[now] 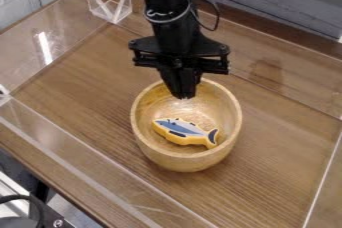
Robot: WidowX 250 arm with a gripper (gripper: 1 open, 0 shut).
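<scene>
My black gripper (179,77) hangs over the far part of a round, tan bowl (190,156). In the bowl lies a small yellow object (199,138) with blue and white on it, fish-like in shape. The fingertips are dark and small, and I cannot see what, if anything, is between them.
The bowl stands on a wooden table (74,92), which is clear to the left and right. A black cable or part (20,208) is at the lower left corner.
</scene>
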